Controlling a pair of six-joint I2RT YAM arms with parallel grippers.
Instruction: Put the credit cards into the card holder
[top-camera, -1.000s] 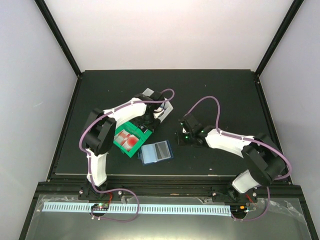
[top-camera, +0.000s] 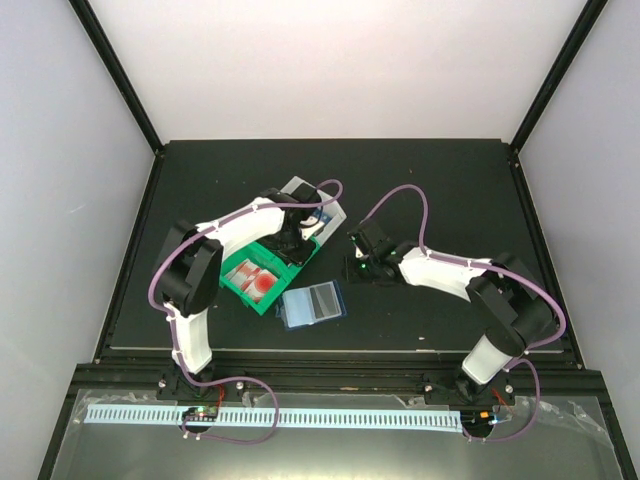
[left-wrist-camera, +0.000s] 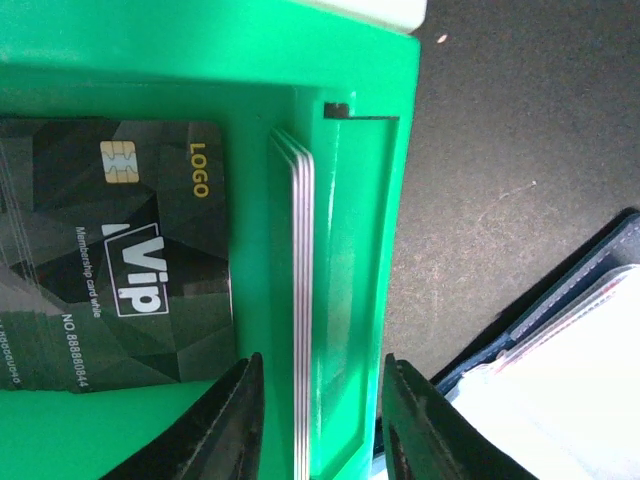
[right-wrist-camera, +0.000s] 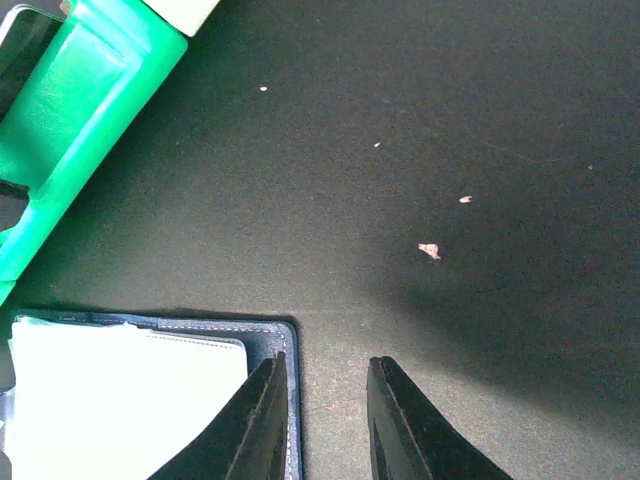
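Several thin cards (left-wrist-camera: 303, 250) stand on edge in a slot of the green box (left-wrist-camera: 350, 300). Over them is my left gripper, open, one fingertip on each side of the stack in view and nothing seen clamped. A black "Vip" card (left-wrist-camera: 120, 260) lies flat in the neighbouring compartment. The card holder (top-camera: 312, 304), blue-edged with clear and white sleeves, lies open on the table at the box's right. My right gripper is open and empty, just right of the holder's dark blue border (right-wrist-camera: 291, 400).
Red and white cards (top-camera: 252, 279) lie in the near compartment of the green box. A white lid or tray (top-camera: 331, 222) adjoins the box's far side. The black table (top-camera: 440, 200) is clear behind and right of my right gripper.
My right arm has swung to the left, bringing its gripper nearer the holder and box. The left arm has shifted slightly left over the box. The box and holder have stayed put.
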